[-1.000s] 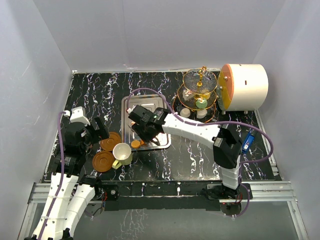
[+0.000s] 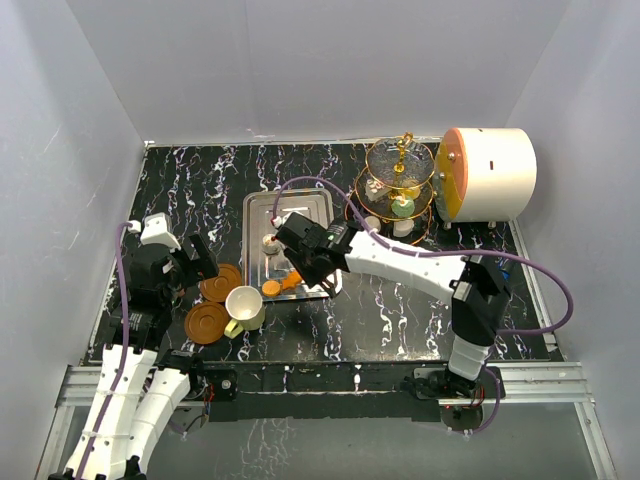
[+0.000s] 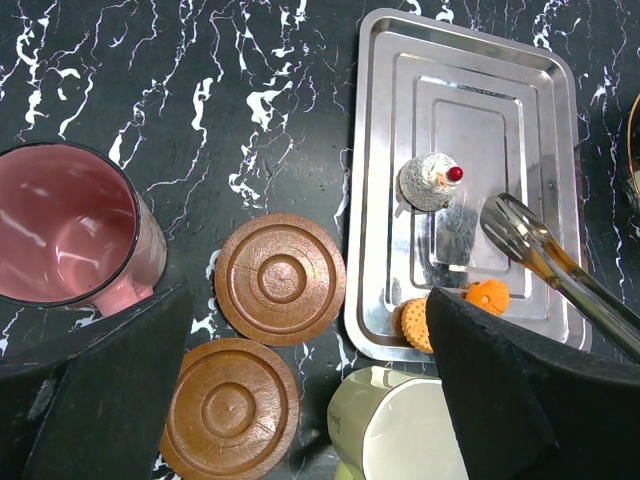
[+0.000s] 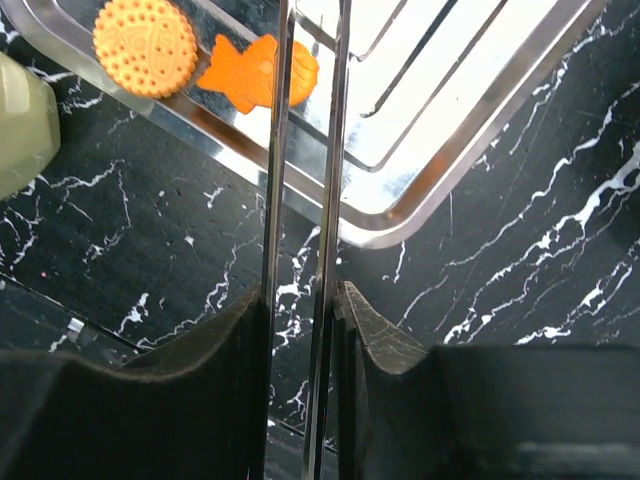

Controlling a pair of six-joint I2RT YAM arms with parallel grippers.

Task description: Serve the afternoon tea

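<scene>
My right gripper is shut on metal tongs (image 4: 329, 190). In the left wrist view the tongs (image 3: 545, 255) slant over the right side of the silver tray (image 3: 365, 200), their tips holding nothing visible. On the tray are a round orange biscuit (image 3: 416, 325), an orange fish-shaped piece (image 4: 240, 75) and a small white cake (image 3: 425, 182) with a red berry. My left gripper stands open and empty above two brown coasters (image 3: 280, 280). A pale green mug (image 3: 400, 430) is beside the tray; a pink mug (image 3: 70, 225) stands left of the coasters.
A gold-rimmed tiered stand (image 2: 401, 185) with several treats stands at the back right, close to a cream and orange drum-shaped box (image 2: 490, 175). Free tabletop lies at the front right, under the right arm.
My right arm has shifted right with the tongs, uncovering more of the orange fish-shaped piece and the white cake. The arm now mostly hides the blue object at far right. My left arm is still.
</scene>
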